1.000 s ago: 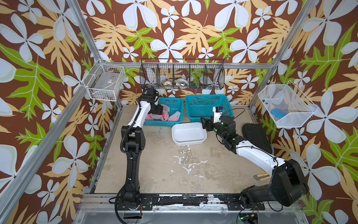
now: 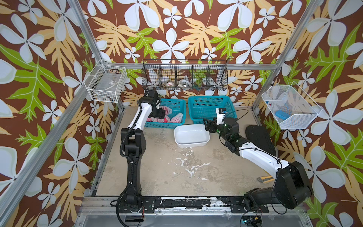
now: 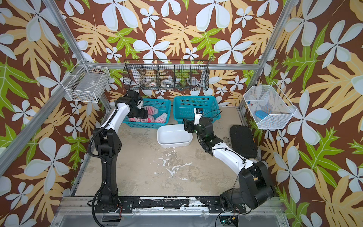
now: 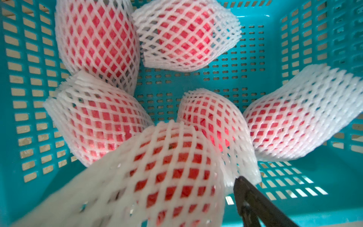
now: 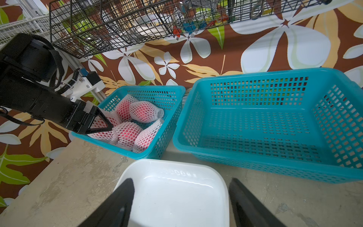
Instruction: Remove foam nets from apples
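Several red apples in white foam nets [image 4: 172,170] fill the left teal basket [image 5: 175,94]. My left gripper [image 2: 158,112] is down inside that basket, over the netted apples at its near side. In the left wrist view one dark finger [image 4: 251,200] shows beside the nearest netted apple; the other is hidden, so its grip is unclear. My right gripper [image 3: 189,125] hangs above the back right of the white tray [image 5: 170,185], fingers apart with nothing between them.
An empty teal basket [image 5: 257,128] stands at the back right. Wire racks [image 2: 184,75] hang on the back and side walls. A black mat [image 2: 259,140] lies at the right; the table's front middle is clear.
Over the last second my left arm has shifted slightly toward the front in the left basket. The right arm has not visibly moved.
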